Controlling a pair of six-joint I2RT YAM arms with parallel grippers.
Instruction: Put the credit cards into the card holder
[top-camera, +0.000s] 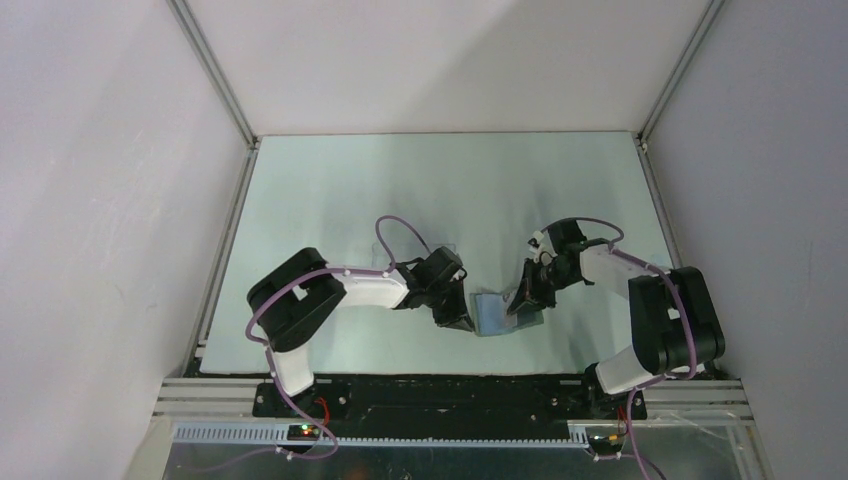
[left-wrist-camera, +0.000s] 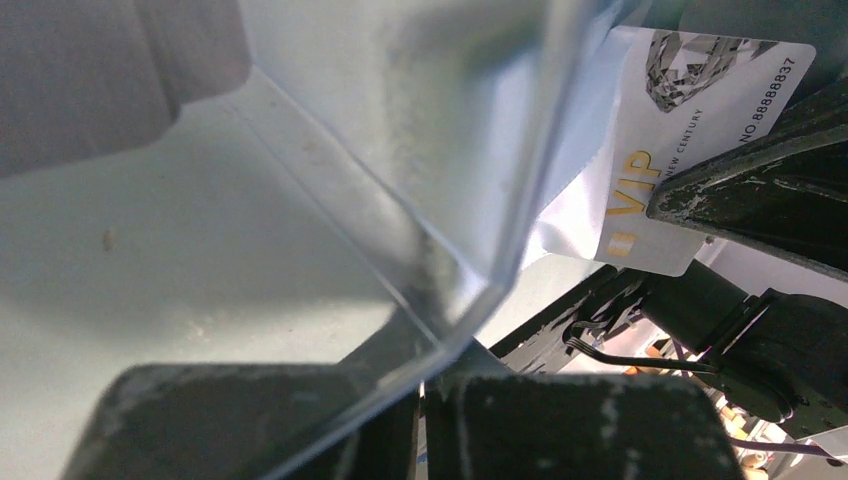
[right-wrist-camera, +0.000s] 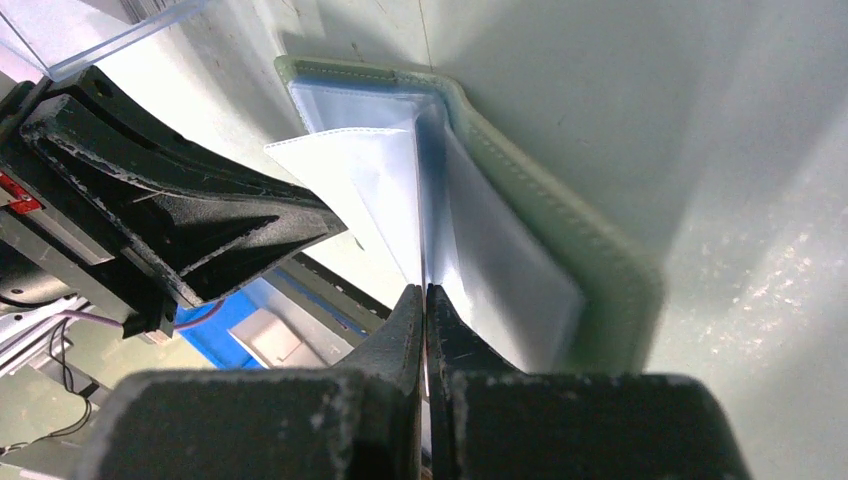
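Observation:
A silver VIP card (left-wrist-camera: 640, 130) shows in the left wrist view with its face visible. In the right wrist view it is seen nearly edge-on, its edge between the fingertips of my shut right gripper. The card holder (right-wrist-camera: 560, 200), green-rimmed with pale translucent pages, lies on the table between my arms; the card stands among its pages (right-wrist-camera: 350, 175). My left gripper (top-camera: 472, 326) is shut at the holder's left edge. Its tip touches or sits right beside a page; whether a page is pinched cannot be seen.
A clear plastic box (top-camera: 440, 248) stands behind the left forearm, and its wall (left-wrist-camera: 500, 290) crosses close in front of the left wrist camera. The back of the white table (top-camera: 450, 170) is free, as is the front left area.

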